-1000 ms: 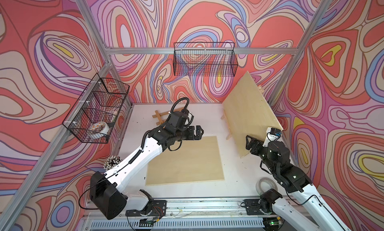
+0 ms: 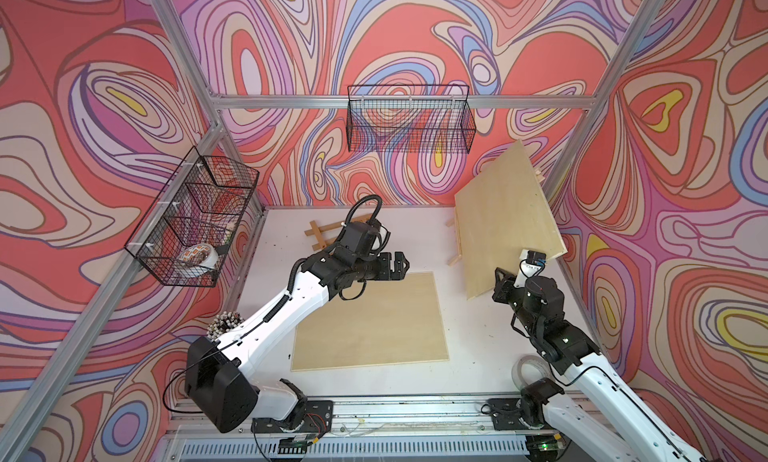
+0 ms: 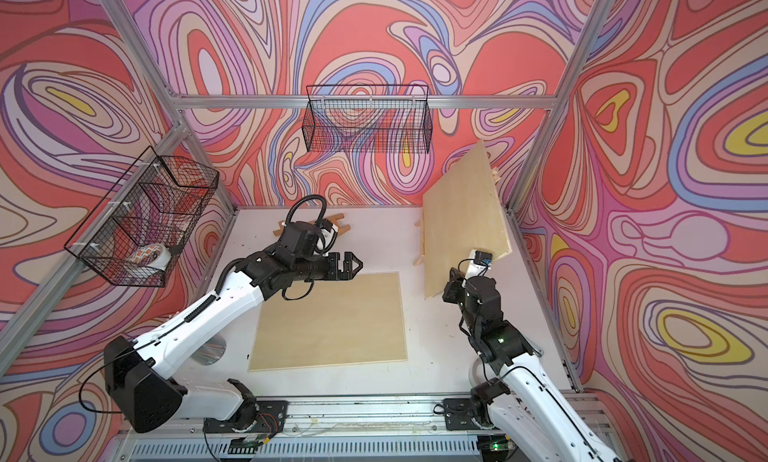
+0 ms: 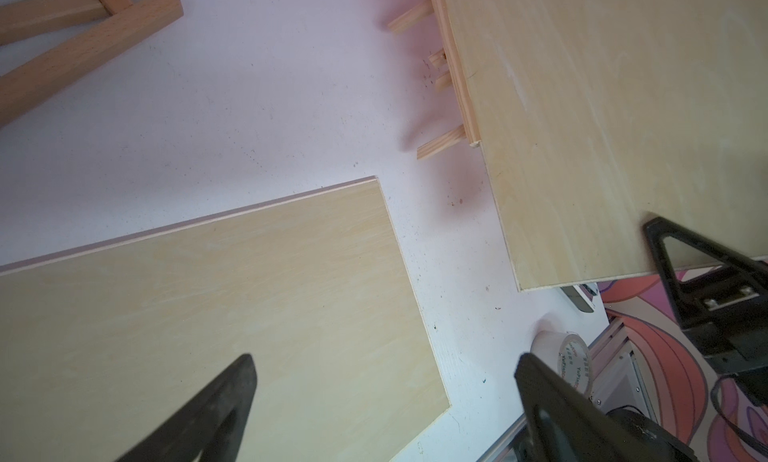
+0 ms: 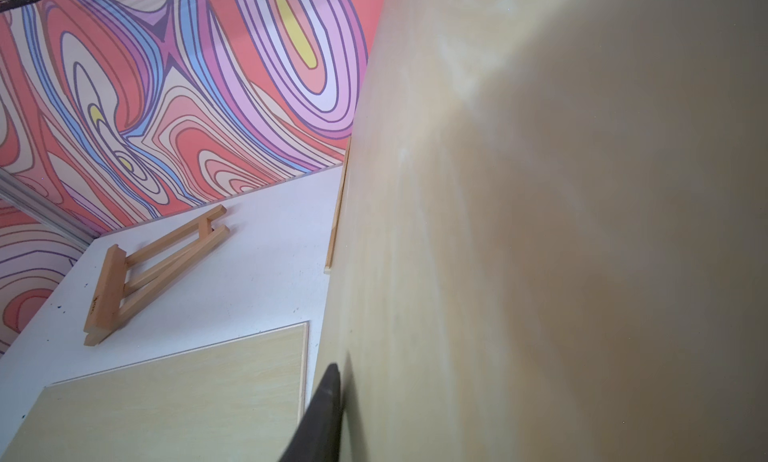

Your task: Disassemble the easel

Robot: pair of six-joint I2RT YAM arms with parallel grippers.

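Note:
A large pale plywood board (image 2: 500,222) stands steeply tilted at the right of the table. Thin wooden strips and stubs (image 4: 440,144) stick out behind its left edge. At the board's lower front part is my right gripper (image 2: 505,284); in the right wrist view one dark finger (image 5: 321,418) shows against the board, and the other is hidden, so its hold is unclear. A second thin board (image 2: 368,326) lies flat on the table. Over its far right part my left gripper hangs open and empty. A brown wooden frame (image 5: 152,278) lies at the back left.
A tape roll (image 4: 562,358) sits at the front right of the table. Wire baskets hang at the left (image 2: 192,222) and back (image 2: 410,122). White table (image 2: 420,230) is bare between the frame and the standing board.
The standing board's top has swung to the right, and its lower corner has shifted left and back. My right gripper has moved slightly along with it. My left arm has barely moved.

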